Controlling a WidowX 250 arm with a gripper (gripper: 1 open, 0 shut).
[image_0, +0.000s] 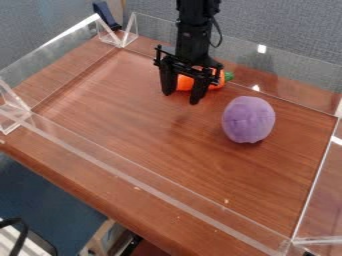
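Observation:
My black gripper (182, 86) hangs from the top centre over the back of the wooden table, its two fingers apart and pointing down. An orange carrot-like object (213, 78) with a green top lies at or just behind the fingers, partly hidden by them; whether it is held cannot be told. A round purple object (249, 119) rests on the table to the right and in front of the gripper, apart from it.
Clear low walls (160, 188) edge the wooden table (120, 120). The left, middle and front of the surface are bare. A grey wall stands behind.

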